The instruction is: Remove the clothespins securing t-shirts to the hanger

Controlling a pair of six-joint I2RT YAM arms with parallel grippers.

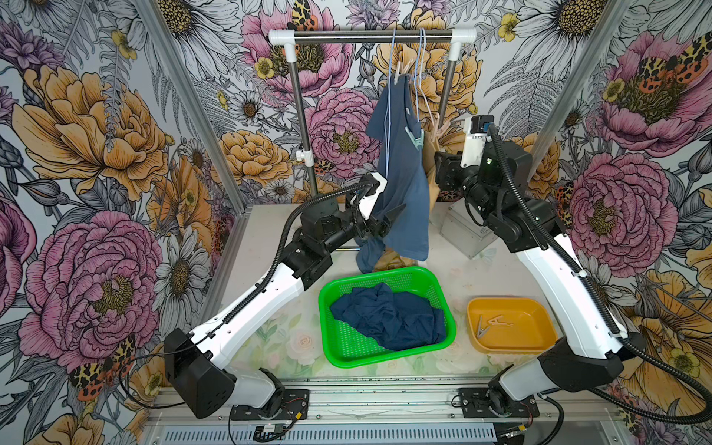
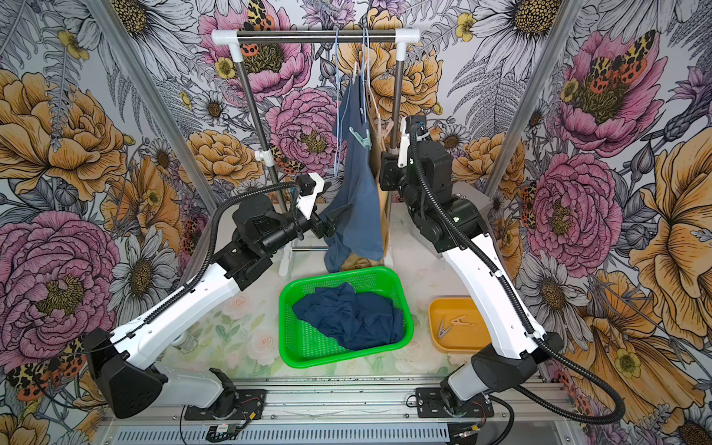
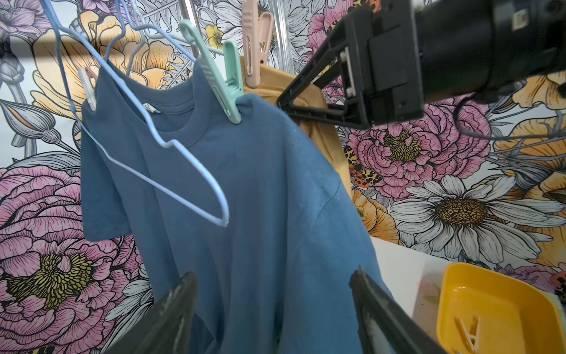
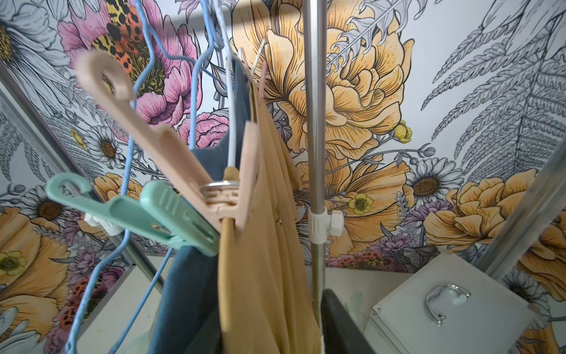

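Observation:
A blue T-shirt (image 3: 247,194) hangs on wire hangers with a mint clothespin (image 3: 219,82) on its shoulder. Behind it hangs a tan shirt (image 4: 271,265), with a pink clothespin (image 4: 159,147) clipped at its edge beside the mint one. My left gripper stands open low in front of the blue shirt, nothing between its fingers. My right gripper is at the tan shirt's edge, below the pink clothespin, its fingers apart either side of the cloth.
The rack's bar (image 1: 341,37) spans the top. A green basket (image 1: 333,356) with dark cloth sits in front; a yellow tray (image 1: 526,326) with clothespins is at right. A metal box (image 4: 412,306) stands at the back right.

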